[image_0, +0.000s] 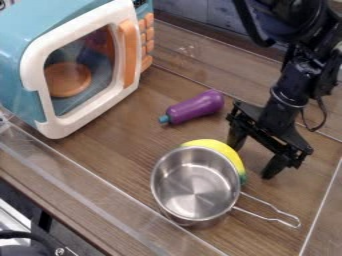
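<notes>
My black gripper (254, 145) is at the right, its fingers spread open and lowered close to the wood surface, just beside a yellow object (217, 147) with a green end, which looks like a toy corn or banana. That object lies partly behind a steel pot (191, 189) with a wire handle. A purple toy eggplant (194, 108) lies above, to the upper left of the gripper.
A blue and white toy microwave (54, 70) with orange parts fills the upper left. The wooden counter (94, 160) is clear at the lower left and behind the eggplant.
</notes>
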